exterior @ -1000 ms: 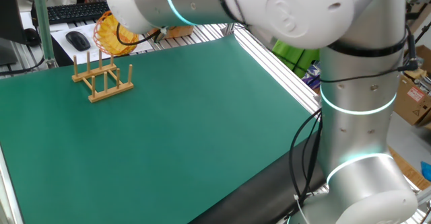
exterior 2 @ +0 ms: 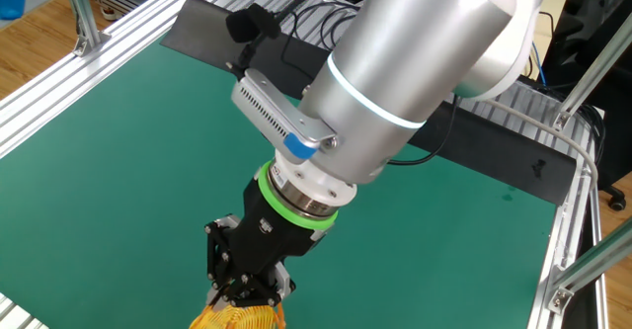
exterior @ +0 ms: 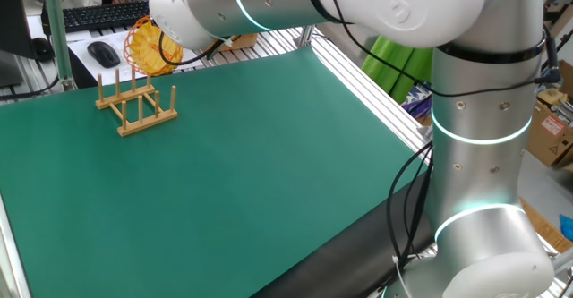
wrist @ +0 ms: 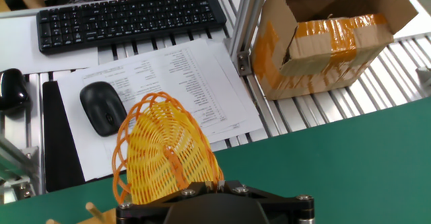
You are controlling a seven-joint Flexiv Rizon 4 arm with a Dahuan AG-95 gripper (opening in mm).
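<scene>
A woven yellow basket with an orange looped rim appears tilted in the wrist view, its inside facing the camera. In exterior view 1 the same basket sits beyond the wooden rack, at the far edge of the green mat. My gripper is at the bottom of the wrist view, right by the basket's lower right edge. From exterior view 2 the gripper points down at the basket, which is mostly cut off. Whether the rim lies between the fingers cannot be made out.
A wooden peg rack stands on the green mat, close to the basket. Past the mat are a mouse, papers, a keyboard and an open cardboard box. Most of the mat is clear.
The arm has shifted slightly to the right in exterior view 1. The basket and the rack show no visible movement there.
</scene>
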